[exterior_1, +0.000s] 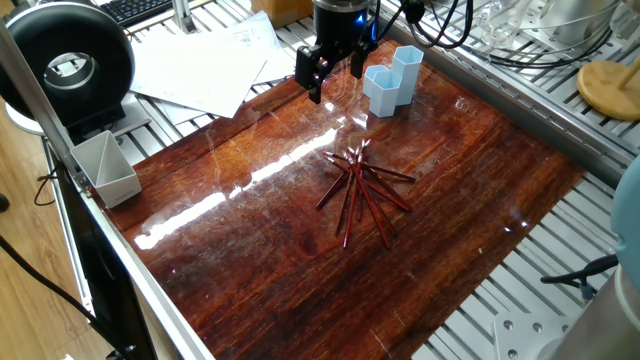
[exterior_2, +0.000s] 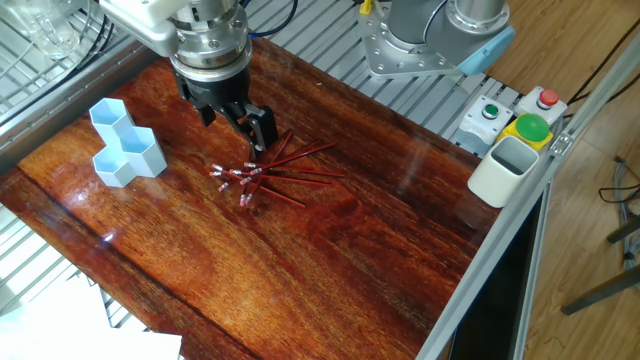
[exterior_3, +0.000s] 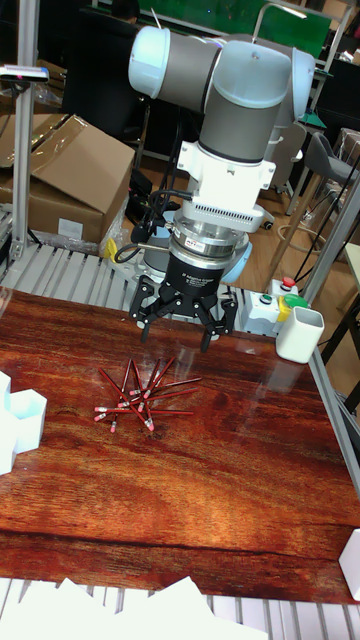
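Several dark red pencils (exterior_1: 373, 205) with pale ends lie crossed in a loose heap on the brown wood-grain table, also seen as the pencil heap (exterior_3: 133, 397) in exterior view 3. My gripper (exterior_3: 177, 338) hangs above the table, pointing down, its two fingers well apart and nothing between them. In exterior view 2 the open gripper (exterior_2: 236, 133) appears beside and above the heap, clear of the pencils. A light blue holder of joined hexagonal cells (exterior_1: 381, 97) stands upright apart from the pencils; its cells (exterior_2: 113, 168) look empty from above.
A white rectangular cup (exterior_2: 492, 183) stands at the table's edge, near a green and a red button (exterior_2: 547, 97). White papers (exterior_1: 195, 65) lie along another edge. Metal frame rails (exterior_1: 150, 290) border the table. Much of the wooden surface (exterior_2: 330, 270) is bare.
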